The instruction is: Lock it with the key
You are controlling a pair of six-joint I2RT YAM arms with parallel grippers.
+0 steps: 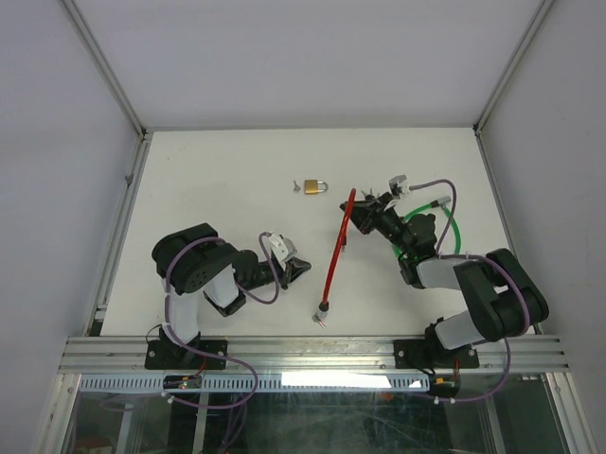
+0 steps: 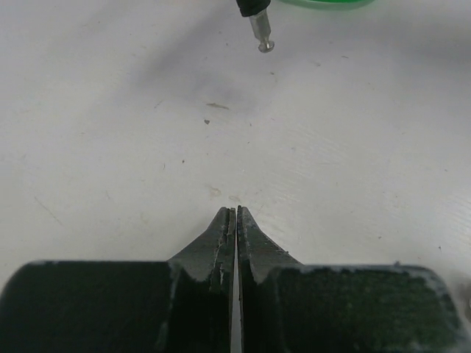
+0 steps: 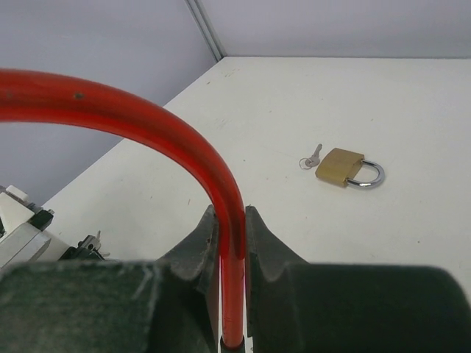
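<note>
My right gripper point(image 1: 350, 208) is shut on a red cable lock point(image 3: 125, 110), gripped where it curves; in the top view it stretches straight toward the table's front, a metal end point(image 1: 322, 312) lowest. My left gripper point(image 1: 301, 267) stands shut left of the red cable, nothing visible between its fingertips. A brass padlock point(image 1: 314, 186) lies at the back with a small silver key point(image 1: 295, 186) on a ring to its left. A dark-sleeved metal pin point(image 2: 262, 37) shows at the top of the left wrist view.
A green cable point(image 1: 454, 236) lies under and beside the right arm. The table point(image 1: 208, 161) is otherwise clear at the back left and around the padlock. Frame rails border the table.
</note>
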